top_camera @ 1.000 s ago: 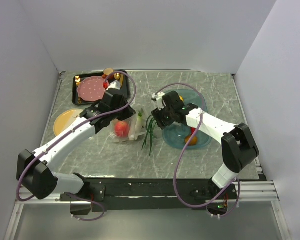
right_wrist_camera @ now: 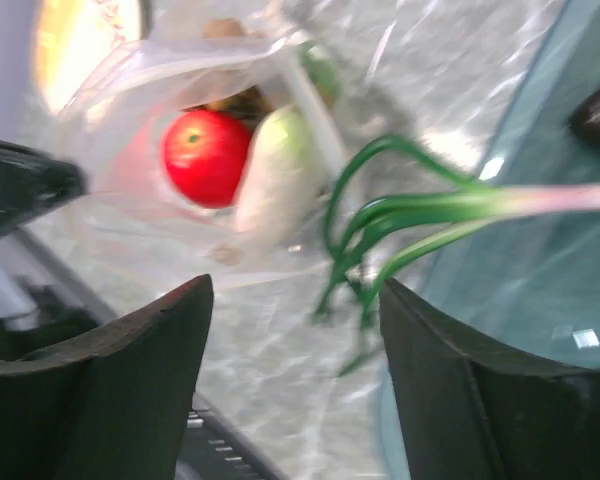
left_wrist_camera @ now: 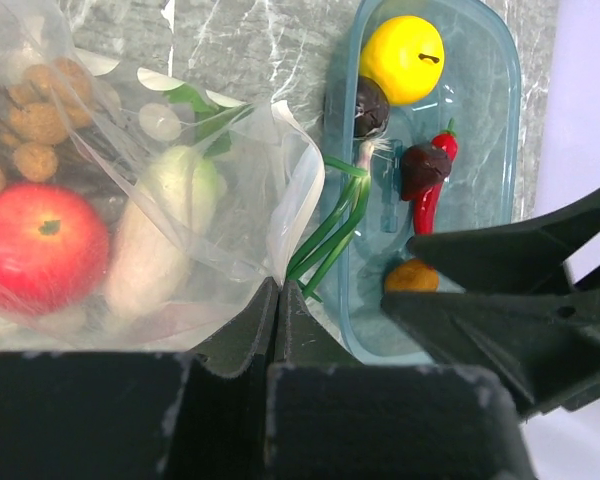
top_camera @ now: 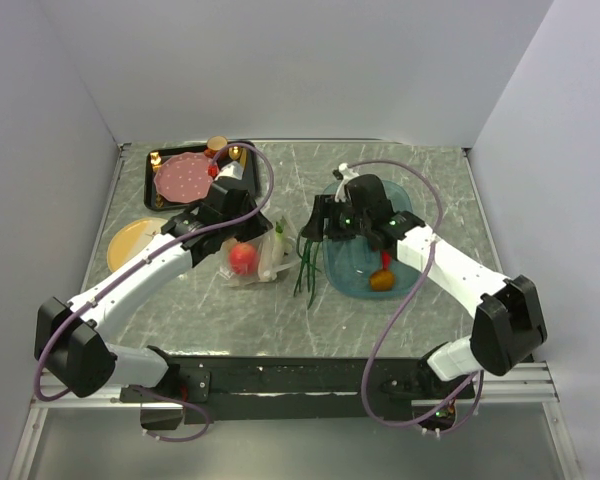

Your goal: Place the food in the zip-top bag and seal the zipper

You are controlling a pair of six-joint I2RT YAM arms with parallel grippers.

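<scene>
The clear zip top bag [left_wrist_camera: 230, 235] lies with its mouth to the right; a red tomato [left_wrist_camera: 45, 248], a pale oblong vegetable [left_wrist_camera: 160, 230] and several brown lumps [left_wrist_camera: 38, 122] show inside. My left gripper is shut on the bag's rim, a thin film at its fingertips. Green onions [right_wrist_camera: 420, 205] rest across the bin's edge, white end over the bin, green leaves bent down beside the bag mouth. My right gripper stands open near the leaves, its fingers [left_wrist_camera: 480, 330] apart and nothing gripped between them.
A blue bin [top_camera: 342, 285] on the right holds a yellow pepper [left_wrist_camera: 402, 60], a red chili [left_wrist_camera: 426, 208], dark round items and an orange-brown one [top_camera: 381, 280]. A black tray [top_camera: 156, 196] and a yellow plate [top_camera: 120, 248] lie at left. Front counter is clear.
My right gripper has opened and turned, and its arm's elbow has swung outward to the right. The onion leaves have shifted slightly right. My left arm and the bag look still.
</scene>
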